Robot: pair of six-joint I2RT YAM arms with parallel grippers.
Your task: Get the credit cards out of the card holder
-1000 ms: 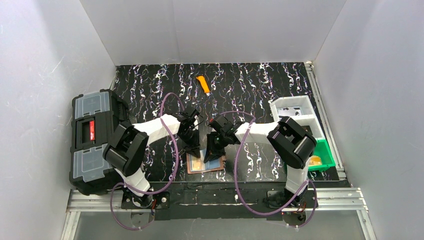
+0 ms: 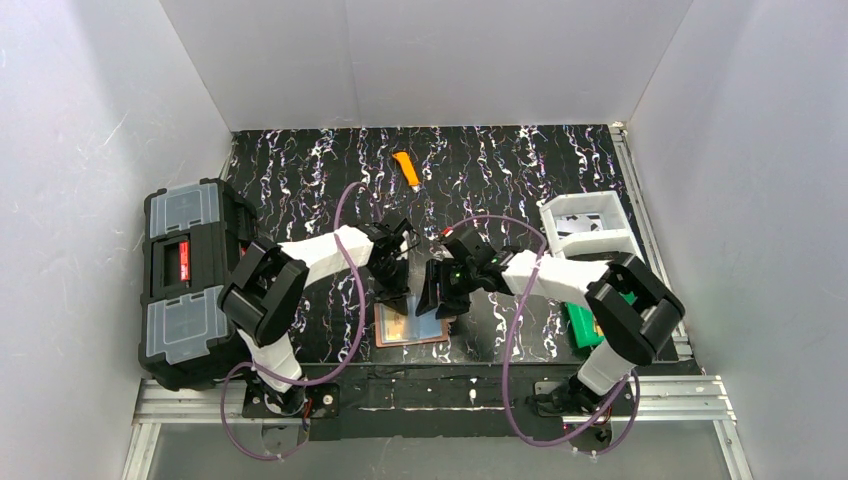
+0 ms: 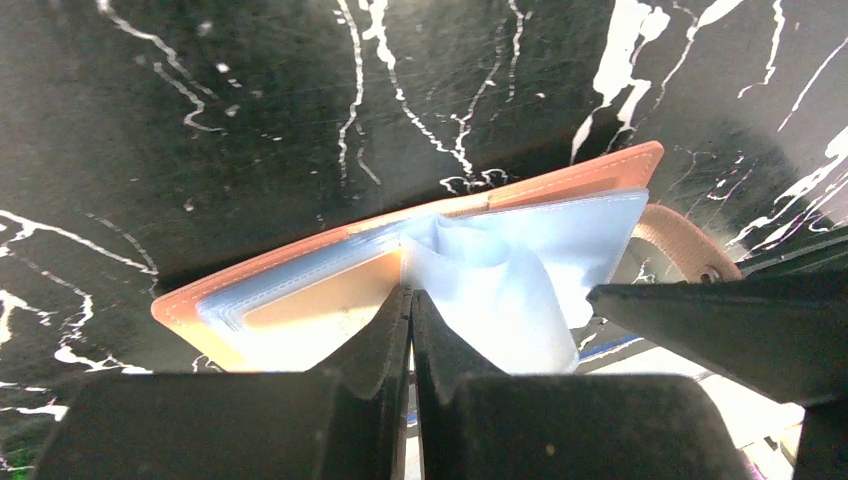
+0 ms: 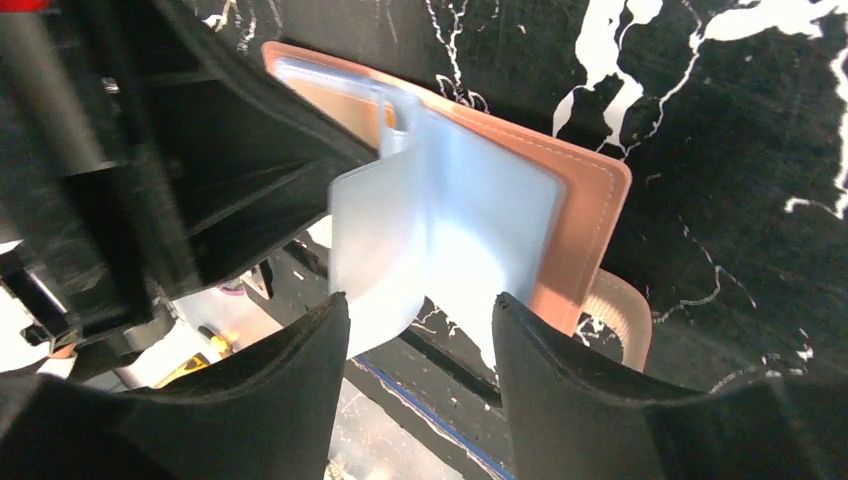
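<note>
The card holder (image 2: 411, 341) lies open near the table's front edge, with a tan cover and translucent bluish plastic sleeves. A yellowish card (image 3: 325, 305) shows inside the left sleeve. One clear sleeve page (image 4: 385, 235) is bent up from the holder's middle. Shut, my left gripper has its tips against the edge of that page; whether the thin plastic is pinched is hard to tell. My right gripper is open above the holder's right half, its left fingertip close to the raised page and nothing gripped.
Towards the back of the table lies an orange-handled tool (image 2: 406, 168). A black toolbox (image 2: 184, 285) stands at the left. On the right are a white bin (image 2: 588, 222) and a green bin (image 2: 583, 325), partly under my right arm.
My right gripper has gone from looking shut to open and has moved right, away from the left one. The left gripper has shifted slightly right. The holder stays in place.
</note>
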